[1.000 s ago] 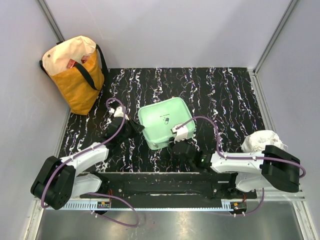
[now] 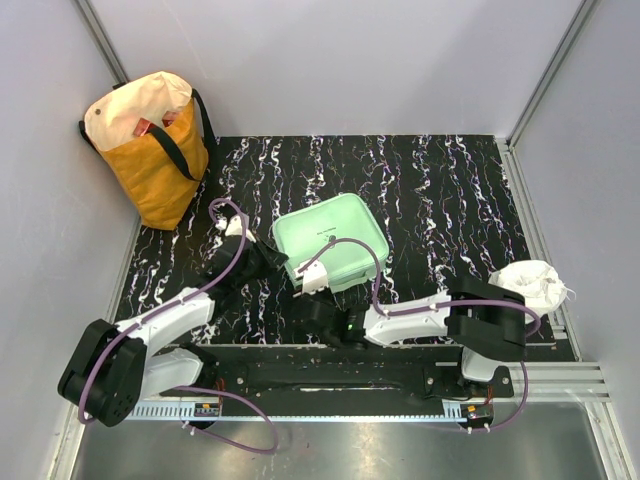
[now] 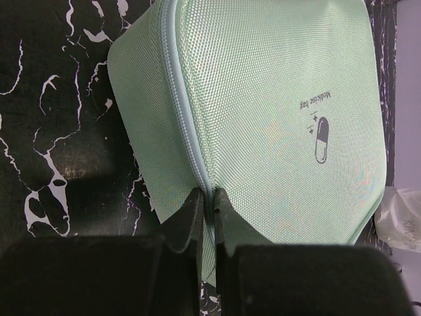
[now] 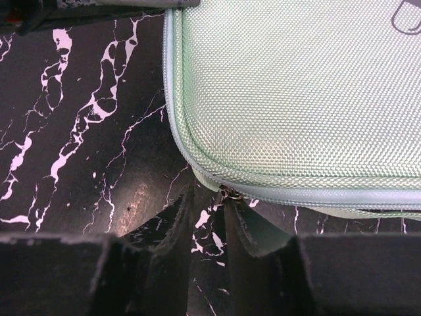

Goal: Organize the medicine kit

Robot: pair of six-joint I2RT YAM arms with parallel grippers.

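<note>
The mint green medicine bag [image 2: 335, 225] lies on the black marbled table, its printed pill logo and lettering showing in the left wrist view. My left gripper is shut on the bag's zipped edge at its left side. My right gripper is at the bag's near left corner, its fingers apart around the metal zipper pull [image 4: 227, 194], with the right finger just beneath it. Whether the fingers touch the pull is unclear.
A yellow tote bag [image 2: 150, 170] with red items inside stands at the back left. A white crumpled bag [image 2: 530, 285] lies at the right edge. The table behind and right of the medicine bag is clear.
My right gripper has moved left along the bag's near edge to the left corner. My left gripper has stayed nearly still on the bag.
</note>
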